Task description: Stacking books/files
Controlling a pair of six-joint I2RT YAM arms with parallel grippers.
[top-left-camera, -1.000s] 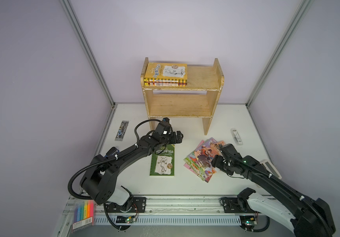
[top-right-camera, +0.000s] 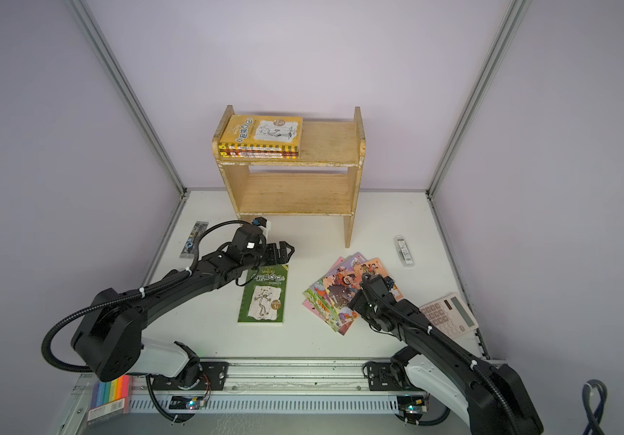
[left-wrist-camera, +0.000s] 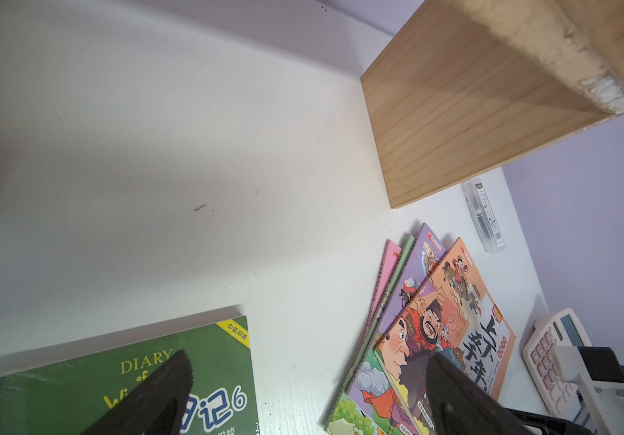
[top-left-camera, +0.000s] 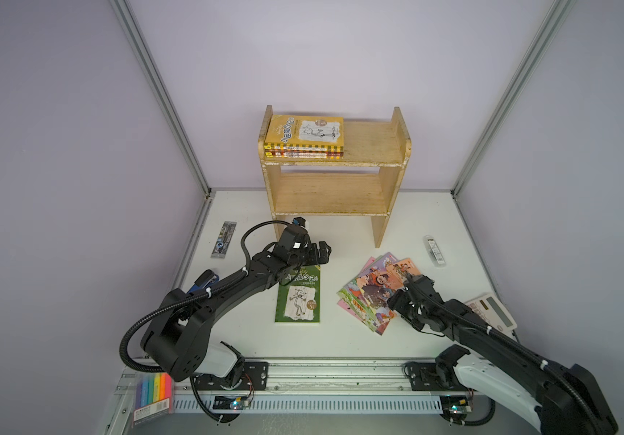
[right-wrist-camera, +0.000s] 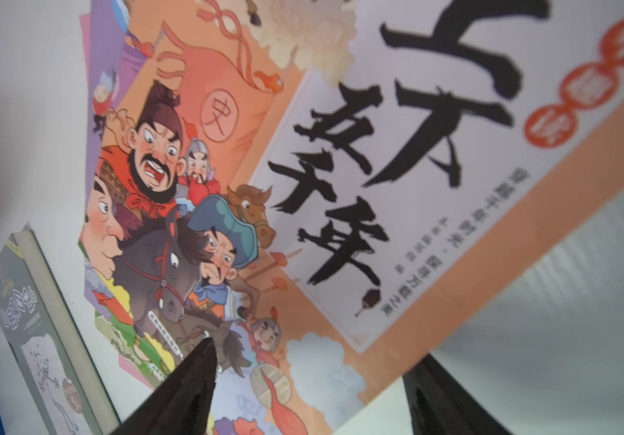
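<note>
On the top shelf's left side lies a stack of yellow books (top-left-camera: 303, 131). A green book (top-left-camera: 299, 301) rests flat on the table, its back end under my left arm; my left gripper hangs above the table near it, open and empty. To the right is a fanned pile of thin picture books (top-left-camera: 356, 292), with an orange book (right-wrist-camera: 391, 195) on top. Over that pile my right gripper stands open, one finger (right-wrist-camera: 181, 391) in front of the covers and the other past the orange book's edge, nothing held.
The wooden shelf (top-left-camera: 371, 135) stands at the back; its lower board (top-left-camera: 330, 193) looks bare. A clear-cased item (top-left-camera: 223, 240) lies at left, a white remote-like item (top-left-camera: 434, 250) at right. The calculator (top-right-camera: 448, 315) sits near the right edge.
Over the last second my left gripper has shifted slightly left. The right arm has shifted and turned a little over the picture books, uncovering more of the calculator. The books have not moved.
</note>
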